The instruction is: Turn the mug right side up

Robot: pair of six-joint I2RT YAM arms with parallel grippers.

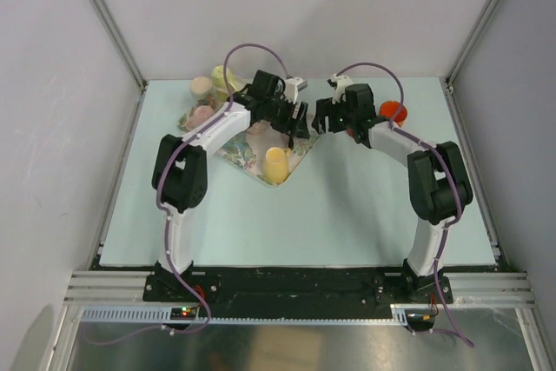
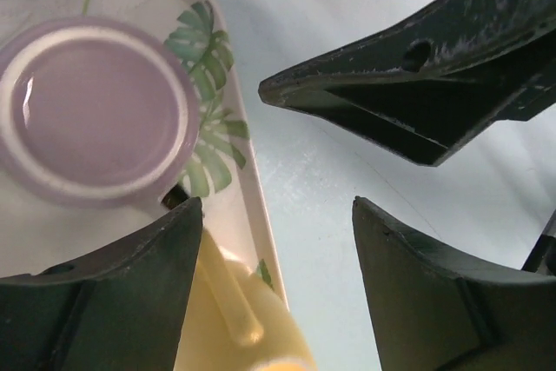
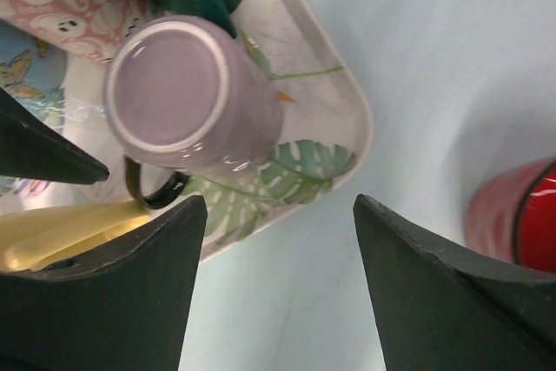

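An upside-down mug with a pinkish-mauve base (image 2: 95, 110) and dark handle (image 3: 156, 182) lies on the floral tray (image 1: 256, 167), toward its right corner. A yellow mug (image 1: 276, 165) is in front of it. My left gripper (image 1: 298, 128) is over the mauve mug's right side; its fingertips stand apart in its wrist view, nothing seen between them but tray edge and yellow mug. My right gripper (image 1: 325, 115) hangs open just right of the tray, its fingertips apart.
A red cup and an orange cup (image 1: 393, 111) stand to the right, partly under the right arm. More cups (image 1: 201, 91) crowd the tray's back left. The table's front is clear.
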